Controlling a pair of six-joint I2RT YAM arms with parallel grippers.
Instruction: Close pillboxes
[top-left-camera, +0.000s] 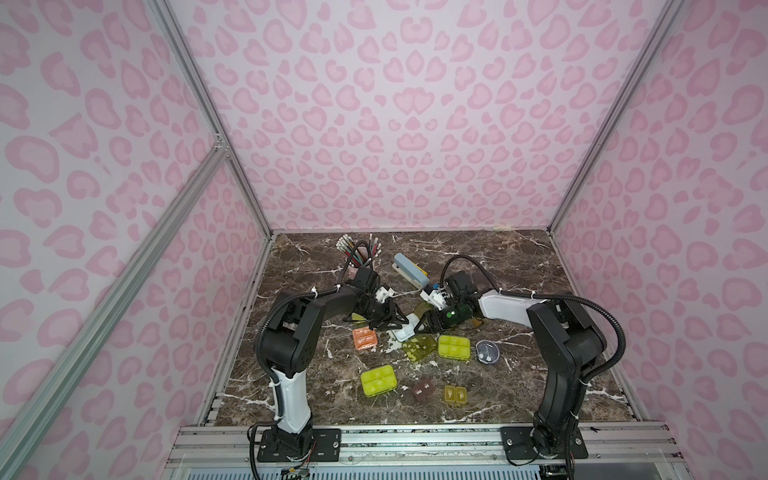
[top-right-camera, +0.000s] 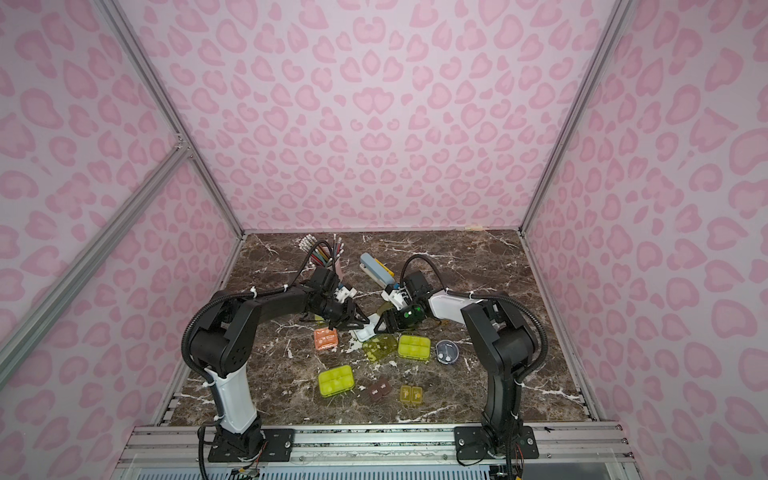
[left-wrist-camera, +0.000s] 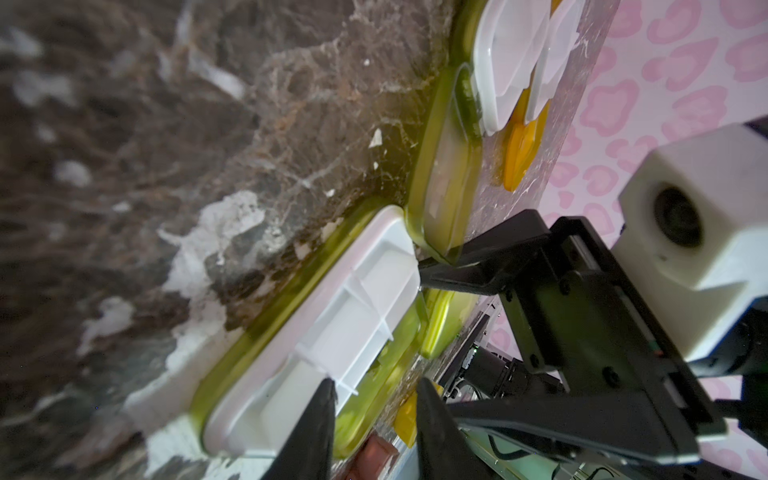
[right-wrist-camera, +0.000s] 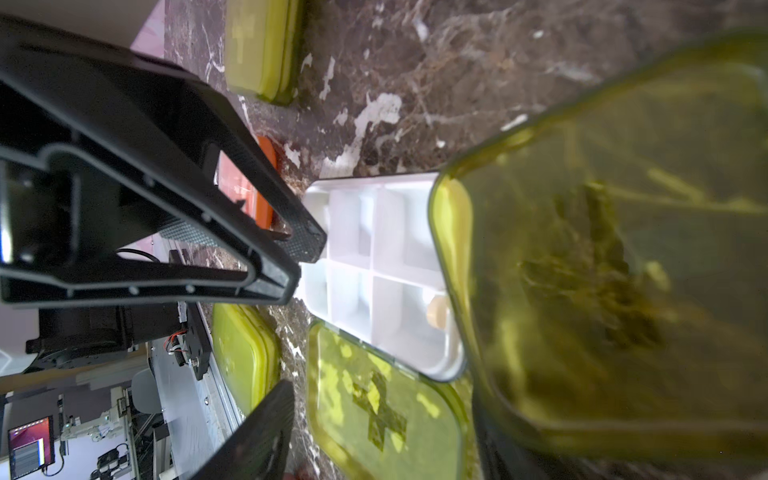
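Note:
An open pillbox with a white compartment tray (right-wrist-camera: 372, 240) and a hinged translucent green lid (right-wrist-camera: 384, 408) lies mid-table (top-left-camera: 405, 326) between my grippers. A second green lid panel (right-wrist-camera: 608, 256) looms at its far side. My left gripper (top-left-camera: 392, 319) is at the tray's left end, shut, with the tray's rim apparently at its fingertips. My right gripper (top-left-camera: 432, 321) stands open at the tray's right, beside the green lid. A tan pill sits in one compartment.
Around them are an orange pillbox (top-left-camera: 365, 339), closed yellow-green boxes (top-left-camera: 378, 380) (top-left-camera: 453, 346), small boxes (top-left-camera: 455, 394), a round blue container (top-left-camera: 487, 352), a stapler (top-left-camera: 409, 269) and a pen cup at the back.

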